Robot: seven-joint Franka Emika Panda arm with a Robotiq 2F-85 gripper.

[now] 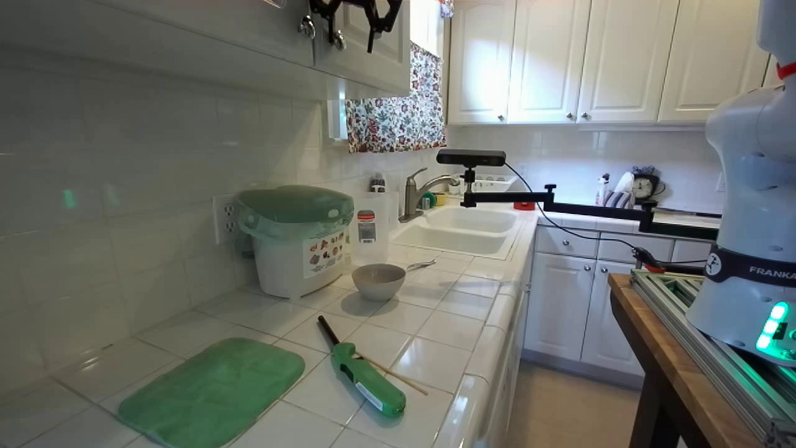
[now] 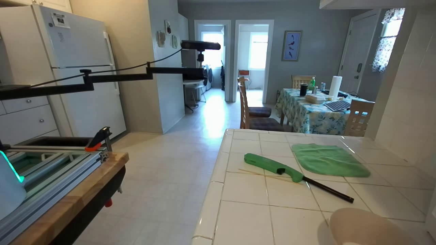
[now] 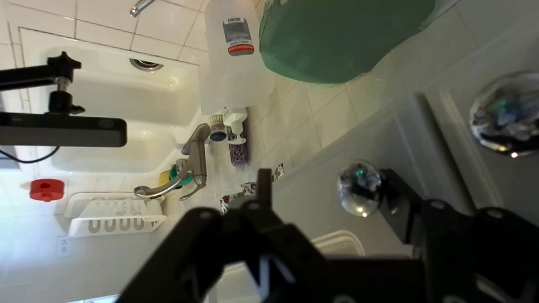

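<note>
My gripper is up at the white wall cabinet (image 1: 363, 66), its black fingers apart with a clear gap. A round shiny cabinet knob (image 3: 359, 187) shows between them in the wrist view, close against the right-hand finger (image 3: 399, 204); whether they touch, I cannot tell. The other finger (image 3: 263, 192) stands well clear of this knob. In exterior view 1 the fingers hang at the top edge around the same knob (image 1: 339, 40). A second knob (image 1: 306, 27) sits just left, outside the fingers. The cabinet doors look closed.
Below on the tiled counter stand a green-lidded bin (image 1: 295, 239), a clear jug (image 1: 370, 224) and a grey bowl (image 1: 379, 282). A green lighter (image 1: 365, 377) and green cloth (image 1: 212, 388) lie nearer. A camera on a black arm (image 1: 589, 209) reaches over the sink.
</note>
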